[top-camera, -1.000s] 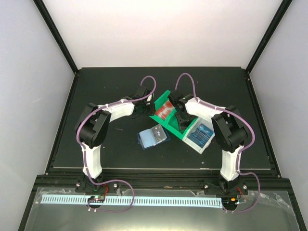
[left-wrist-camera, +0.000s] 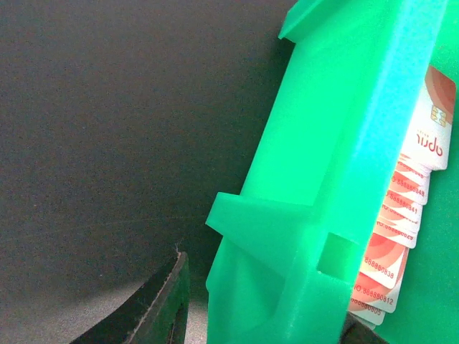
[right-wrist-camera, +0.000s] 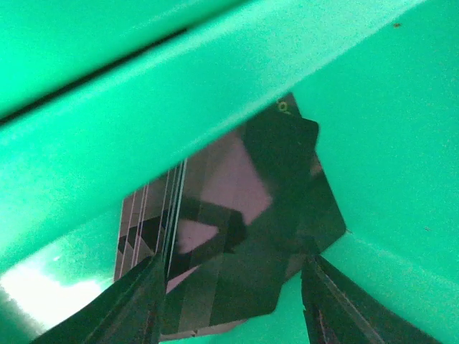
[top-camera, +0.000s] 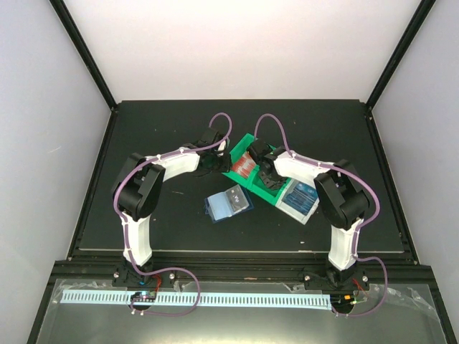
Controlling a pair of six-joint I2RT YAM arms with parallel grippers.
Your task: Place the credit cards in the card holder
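Dark cards [right-wrist-camera: 237, 215] lie in a loose, fanned stack on the floor of a compartment of the green tray [top-camera: 237, 176]. Over this stack my right gripper is open, one finger at each side. Orange-and-white cards [top-camera: 244, 165] fill the neighbouring compartment; in the left wrist view these cards [left-wrist-camera: 387, 265] show overlapping. My left gripper stands open astride the tray's end wall, a gap showing on the outer side. Its inner finger is mostly hidden. The card holder [top-camera: 229, 203], blue with clear sleeves, lies spread on the table in front of the tray.
At the tray's right end, blue cards [top-camera: 300, 198] lie in a white compartment [top-camera: 292, 211]. A tray wall [right-wrist-camera: 143, 122] rises close beside the dark stack. The black table [top-camera: 158, 229] is clear at the front left.
My right gripper has shifted slightly left, further over the compartment with the dark cards. The left arm and the card holder look unmoved.
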